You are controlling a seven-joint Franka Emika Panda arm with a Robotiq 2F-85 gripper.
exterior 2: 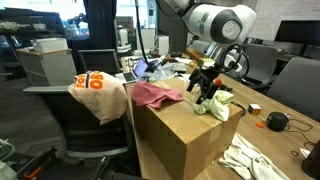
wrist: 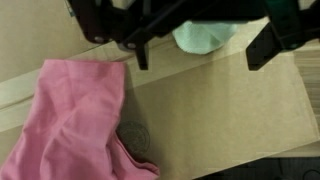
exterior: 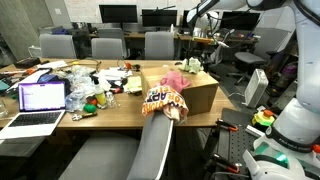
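Note:
My gripper stands open, its two dark fingers [wrist: 262, 48] wide apart. It is above a cardboard box [exterior 2: 178, 140], pointing down. A pale green cloth [exterior 2: 216, 106] lies bunched on the box top, right beneath the gripper in exterior view 2. Part of that cloth shows between the fingers at the top of the wrist view, where the gripper body hides the rest. Beside it on the box lies a crumpled pink cloth [wrist: 80, 120], left of the gripper in the wrist view.
An orange and white patterned cloth [exterior 2: 100, 96] hangs over a black chair [exterior 2: 85, 130]. White cloth [exterior 2: 250, 158] lies on the table beside the box. A laptop [exterior: 38, 106], bottles and other clutter fill the long table's left side.

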